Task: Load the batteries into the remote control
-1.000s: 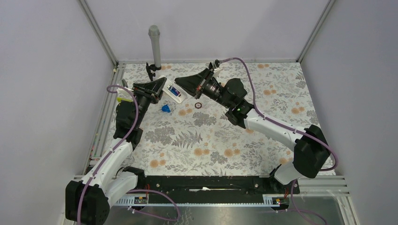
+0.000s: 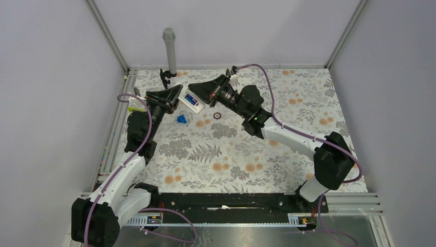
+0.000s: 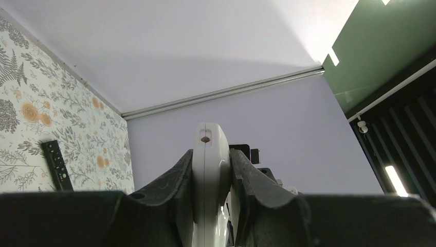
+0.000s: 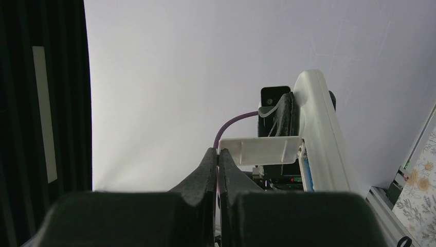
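Observation:
The white remote control (image 2: 189,99) is held up near the back left, with my left gripper shut on it. From above, something blue, seemingly a battery (image 2: 192,99), shows inside its open back. A white flap (image 4: 261,151) juts out from the remote's body (image 4: 320,131) in the right wrist view. My right gripper is shut, its fingertips right at the flap's free end; whether they touch it cannot be told. No battery shows between those fingers.
On the flowered table lie a small blue object (image 2: 181,119) and a brown ring (image 2: 217,116). A grey post (image 2: 170,49) stands at the back left. A black bar (image 3: 56,164) rests on the table. The table's middle and front are clear.
My right gripper has shifted slightly left, closer to the remote. The left arm and the remote hold their place.

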